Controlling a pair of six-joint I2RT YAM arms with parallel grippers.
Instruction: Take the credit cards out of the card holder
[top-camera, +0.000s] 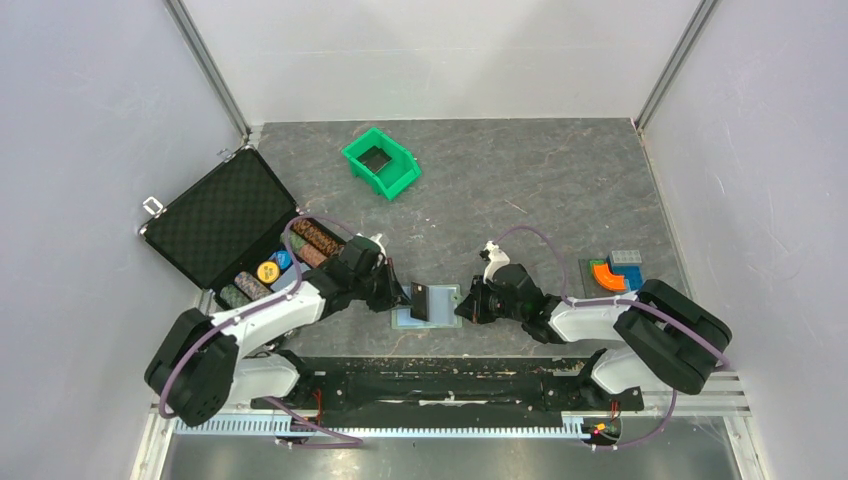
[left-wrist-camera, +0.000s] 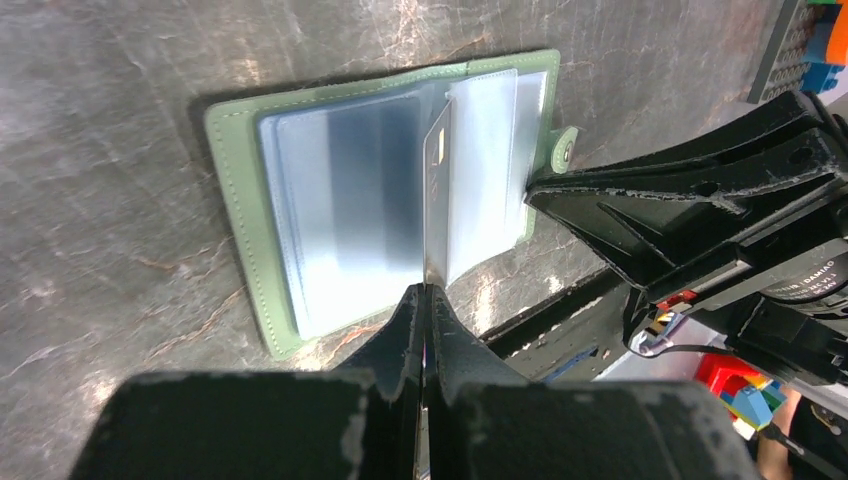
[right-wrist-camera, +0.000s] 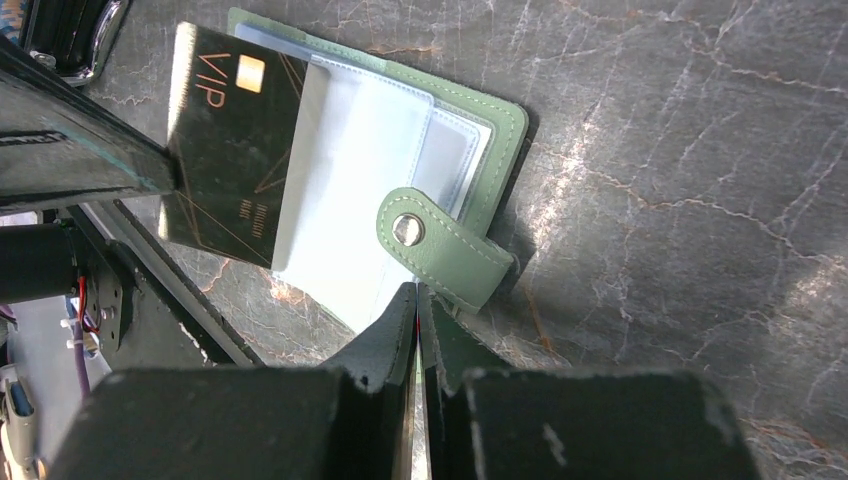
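Observation:
The green card holder (left-wrist-camera: 245, 225) lies spread on the table with its clear sleeves (right-wrist-camera: 360, 150) facing up. A black VIP card stands up out of the sleeves, seen edge-on in the left wrist view. My left gripper is shut on the thin edge of this card. Beside the snap strap (right-wrist-camera: 450, 245), my right gripper is shut on the holder's edge. The exact grip there is partly hidden by the fingers. In the top view the card leans between both grippers.
A green bin (top-camera: 383, 162) with a dark card inside stands at the back. An open case (top-camera: 225, 215) with rolls and tins is at the left. Toy blocks (top-camera: 615, 275) sit at the right. The back middle of the table is clear.

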